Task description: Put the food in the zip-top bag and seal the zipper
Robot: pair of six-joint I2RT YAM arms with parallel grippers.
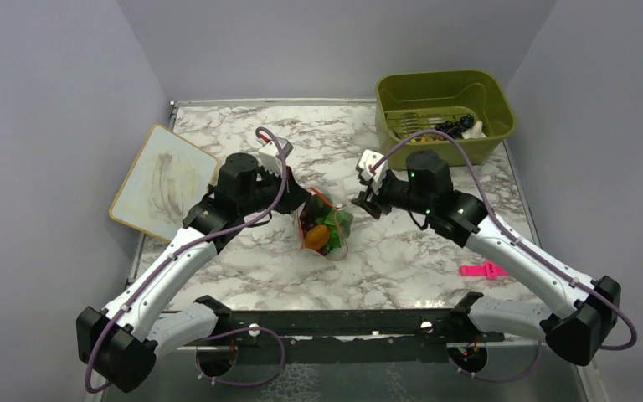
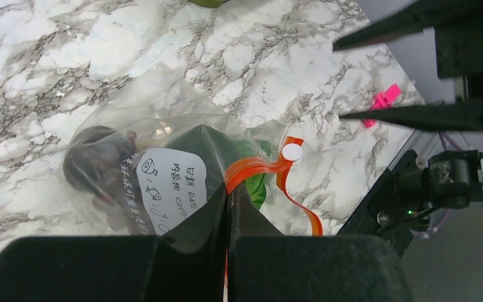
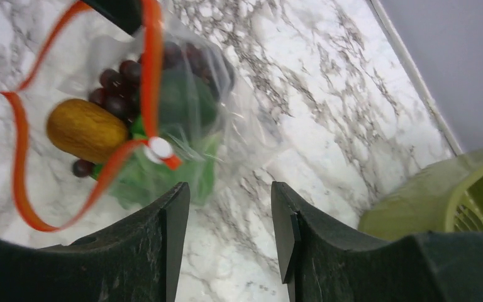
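The clear zip top bag (image 1: pixel 341 243) stands mid-table with its orange-edged mouth spread wide. Inside are dark grapes (image 3: pixel 118 85), a yellow-brown oval food item (image 3: pixel 87 131) and green leafy food (image 1: pixel 335 224). My left gripper is shut on the bag's rim, the orange zipper strip (image 2: pixel 251 167) running into its fingertips. A white slider (image 2: pixel 292 152) sits on that strip, right of the left fingers. To the right of the bag, clear of it, my right gripper is part open, with only bare table showing between its fingers.
A green bin (image 1: pixel 445 155) with dark fruit stands at the back right. The white board (image 1: pixel 164 182) leans at the left edge. A pink object (image 1: pixel 484 270) lies at the right. The front of the table is clear.
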